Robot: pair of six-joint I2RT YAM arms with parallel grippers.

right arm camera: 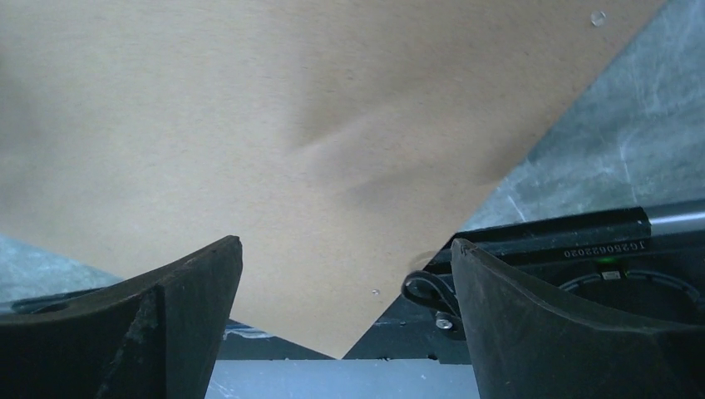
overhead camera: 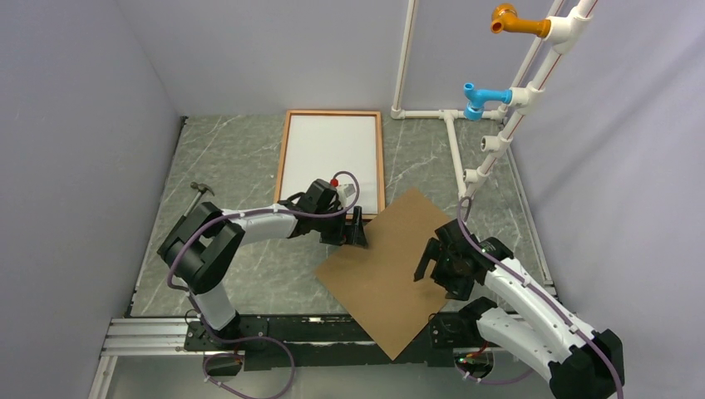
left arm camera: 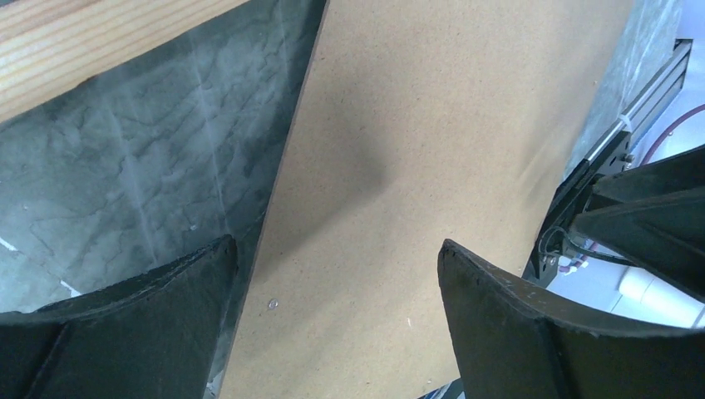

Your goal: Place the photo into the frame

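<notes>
A brown square board (overhead camera: 378,291) lies turned diagonally, its front corner over the table's front edge. Behind it is a wooden frame (overhead camera: 378,150) with a white inside, its near side showing at top left of the left wrist view (left arm camera: 100,41). My left gripper (overhead camera: 344,234) is open over the board's left edge (left arm camera: 349,166), near the frame's front side. My right gripper (overhead camera: 428,270) is open over the board's right part (right arm camera: 316,166), nothing between its fingers.
A hammer (overhead camera: 198,188) lies on the left of the grey table (overhead camera: 233,150). A white pipe rack (overhead camera: 453,141) with orange and blue fittings stands at the right. The table between hammer and frame is clear.
</notes>
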